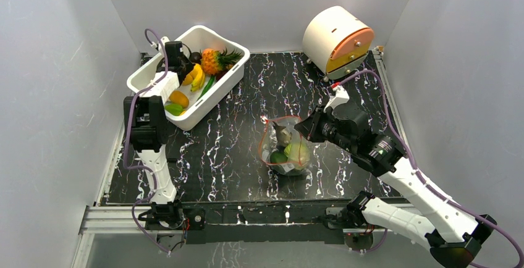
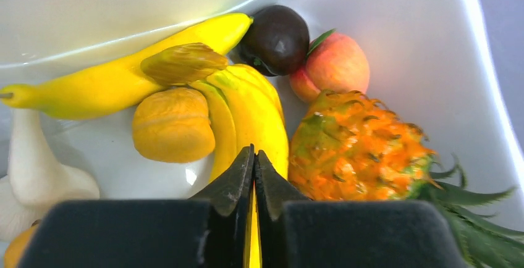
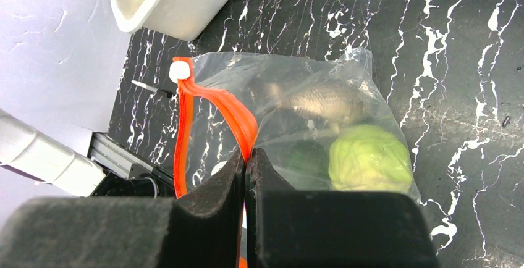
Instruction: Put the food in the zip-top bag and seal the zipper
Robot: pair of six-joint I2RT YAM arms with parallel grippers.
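Observation:
A white bin [image 1: 208,104] at back left holds fruit and vegetables: bananas [image 2: 247,113], a yellow squash [image 2: 99,83], an eggplant [image 2: 275,36], a peach [image 2: 337,61], a pineapple [image 2: 355,147], a round orange item [image 2: 173,126]. My left gripper is shut above the bananas, nothing visible between its fingers. The clear zip bag [image 1: 281,163] stands mid-table with a lettuce [image 3: 369,157], a dark green item and a fish-like item [image 3: 324,101] inside. My right gripper is shut on the bag's orange zipper edge [image 3: 228,110].
A cream cylindrical container [image 1: 327,33] with orange door stands at back right. Dark marble table [image 1: 228,157] is clear between bin and bag, but a pen lies left of the bag. Grey walls surround the workspace.

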